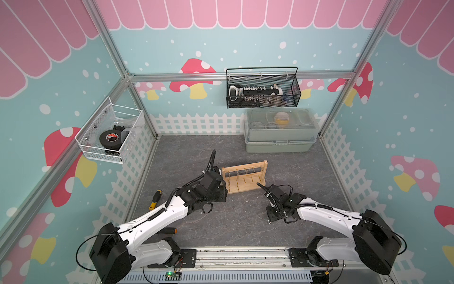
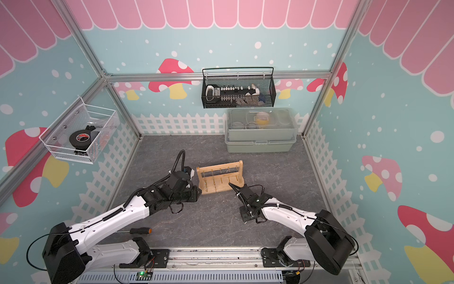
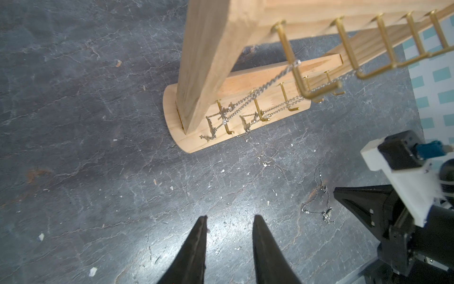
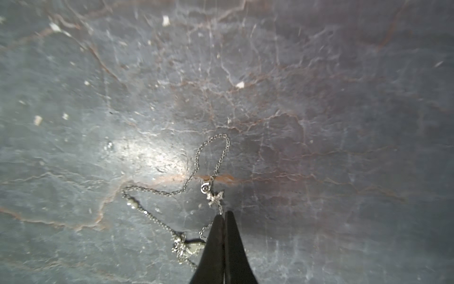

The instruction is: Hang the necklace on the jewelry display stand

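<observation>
A thin silver necklace (image 4: 176, 192) lies in a loose loop on the dark tabletop. My right gripper is shut over its near end; the chain passes by the fingertips, and nothing clearly shows between them. The wooden stand (image 1: 246, 187), with a row of brass hooks (image 3: 346, 45), is at the middle of the table. One chain (image 3: 264, 89) hangs from the nearest top hook, and more chain rests by the lower hooks. In front of the stand's left end, my left gripper is open and empty.
A lidded green box (image 1: 281, 137) stands at the back right. Yellow (image 1: 155, 200) and orange-tipped (image 2: 140, 231) screwdrivers lie at the left, near the left arm. The tabletop before the stand is mostly free, with scattered small flecks.
</observation>
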